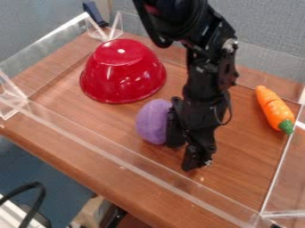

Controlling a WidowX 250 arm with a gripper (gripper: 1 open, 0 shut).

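My gripper (191,144) is lowered to the table's middle, just to the right of a purple rounded object (154,119), which it partly hides. Whether its fingers are open, shut or holding that object is hard to tell. An overturned red bowl (121,69) rests behind and to the left. An orange carrot (273,109) lies at the right.
Clear low walls (48,118) border the wooden table (119,169). The front left of the tabletop is bare. A cable and some small items sit off the lower left edge.
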